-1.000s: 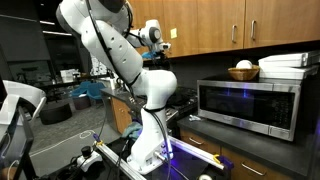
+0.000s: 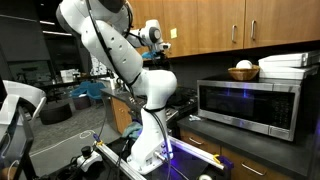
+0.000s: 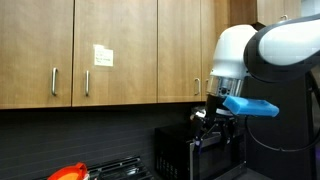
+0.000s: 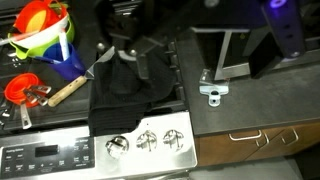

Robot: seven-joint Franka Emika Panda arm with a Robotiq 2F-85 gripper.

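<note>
My gripper (image 2: pixel 161 50) hangs high in front of the upper cabinets, clear of everything in exterior view 1. Exterior view 2 shows the same gripper (image 3: pixel 212 133) below the white arm, small and dark. In the wrist view its dark parts blur across the top against a dark background, so the state of the fingers is unclear. Under it lies a black cloth (image 4: pixel 125 92) on the stove, beside a wooden handle (image 4: pixel 68 92). Red measuring cups (image 4: pixel 22 88), a blue cup (image 4: pixel 68 66) and colored bowls (image 4: pixel 38 30) sit at the left.
A silver microwave (image 2: pixel 245 106) stands on the dark counter, with a basket (image 2: pixel 243 73) and white containers (image 2: pixel 287 66) on top. Stove knobs (image 4: pixel 147 141) line the front edge. A metal clip (image 4: pixel 212 90) rests on the counter; space in front of it is bare.
</note>
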